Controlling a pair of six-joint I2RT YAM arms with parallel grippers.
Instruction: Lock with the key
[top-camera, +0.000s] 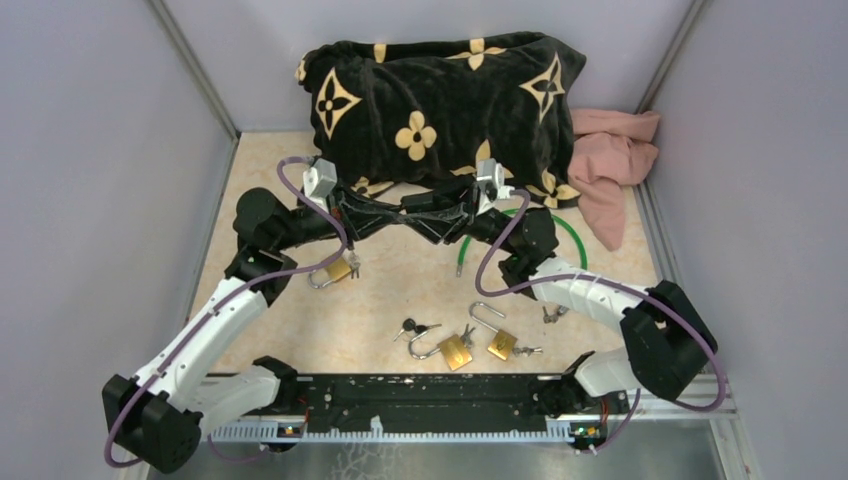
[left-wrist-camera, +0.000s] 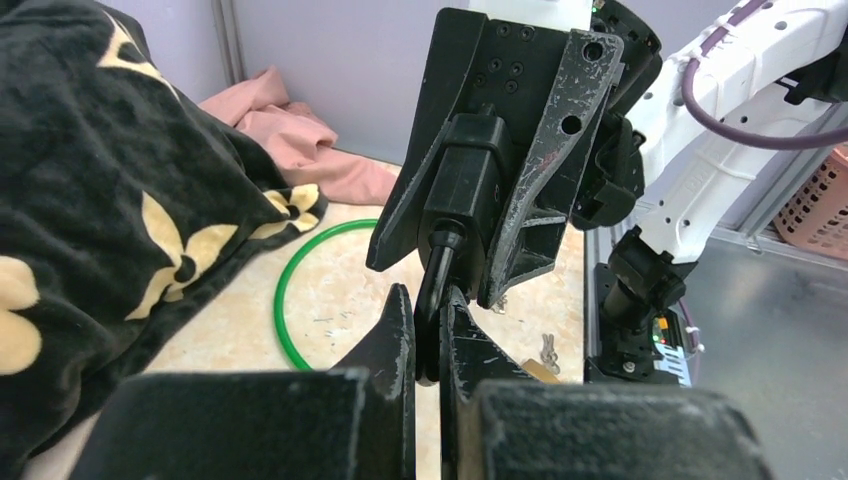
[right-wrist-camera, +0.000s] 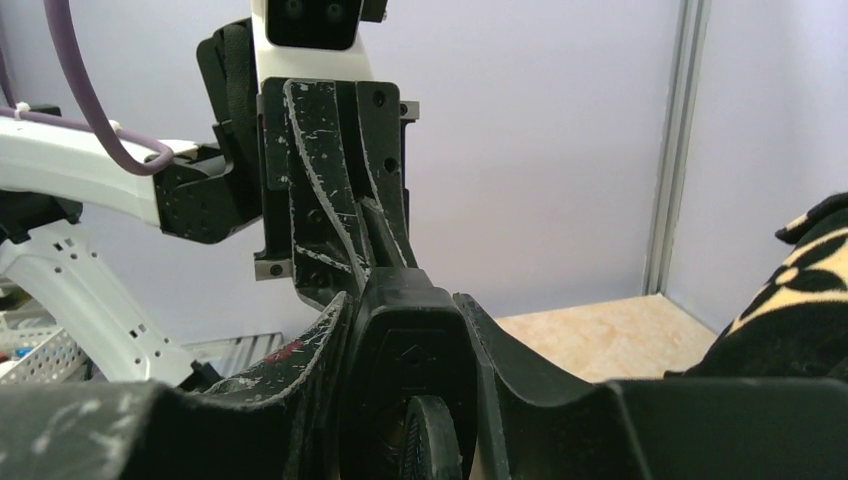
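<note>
In the left wrist view, a black lock-like block (left-wrist-camera: 463, 180) is gripped between the fingers of my right gripper. From its end a dark round rod (left-wrist-camera: 430, 300) runs into my left gripper, which is shut on it. Both grippers meet tip to tip above the middle of the table in the top view. The same block (right-wrist-camera: 415, 315) fills the fingers in the right wrist view, with a curved ribbed piece (right-wrist-camera: 425, 435) at its near end. Whether the rod is a key or part of the lock, I cannot tell.
Brass padlocks (top-camera: 455, 352) with open shackles and several small keys (top-camera: 410, 326) lie at the table's front. Another padlock (top-camera: 339, 270) is at the left. A green cable (top-camera: 577, 240) curves at the right. A black patterned blanket (top-camera: 440, 110) and pink cloth (top-camera: 608, 160) cover the back.
</note>
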